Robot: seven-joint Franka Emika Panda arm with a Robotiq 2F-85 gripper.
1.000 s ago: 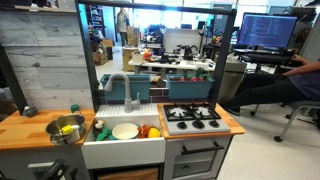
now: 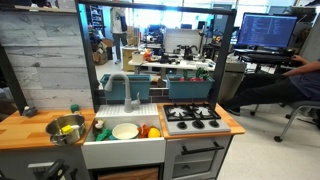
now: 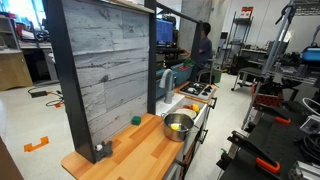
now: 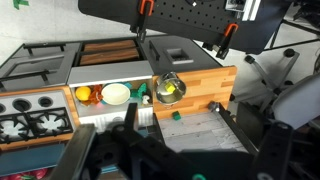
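In the wrist view my gripper stands open high above the toy kitchen counter, its dark fingers wide apart with nothing between them. A metal pot (image 2: 58,138) holding a yellow object (image 2: 67,129) rests on the wooden counter left of the sink. Inside the white sink (image 2: 124,153) are a cream bowl (image 2: 125,131), a green item (image 2: 102,135) to its left, and red and orange items (image 2: 154,132) to its right. A small green block (image 3: 136,121) lies on the counter near the back wall. The gripper cannot be made out in either exterior view.
A stove (image 2: 193,118) with black grates is set into the counter right of the sink. Behind the sink rises a grey faucet (image 2: 127,85). A plank-patterned panel (image 3: 105,82) borders the counter's back. Bare wood (image 3: 125,150) surrounds the pot.
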